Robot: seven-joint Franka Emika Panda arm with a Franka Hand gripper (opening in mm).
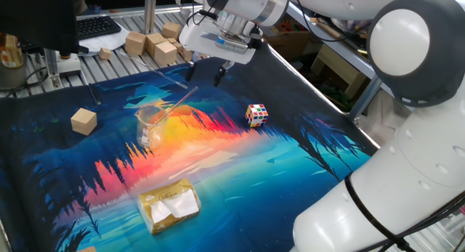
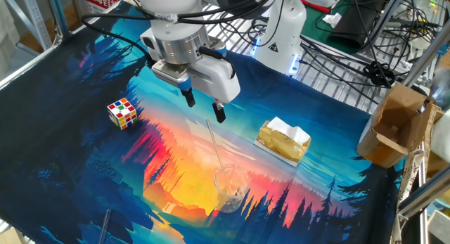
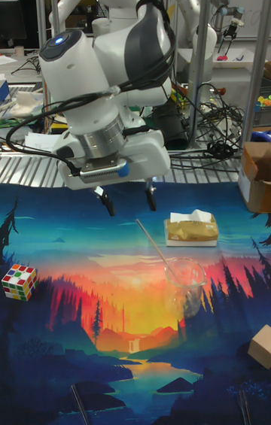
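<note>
Above the mat hangs my gripper (image 1: 205,75), open, with clear space between its dark fingers (image 3: 150,198) and nothing held. A clear beaker (image 2: 230,181) stands on the mat with a thin glass rod (image 2: 214,143) leaning in it, its upper end sticking out over the rim. In exterior view 2 the gripper (image 2: 204,110) appears up and to the left of the beaker, apart from the rod. A Rubik's cube (image 1: 256,115) rests on the mat, off to one side. A gold tissue pack (image 1: 169,206) with white tissue on top also lies there.
One wooden block (image 1: 84,121) sits on the mat; several more blocks (image 1: 155,43) are grouped on the slatted table past its edge. An open cardboard box (image 2: 395,124) stands at the right in exterior view 2. Much of the mat (image 1: 240,176) is bare.
</note>
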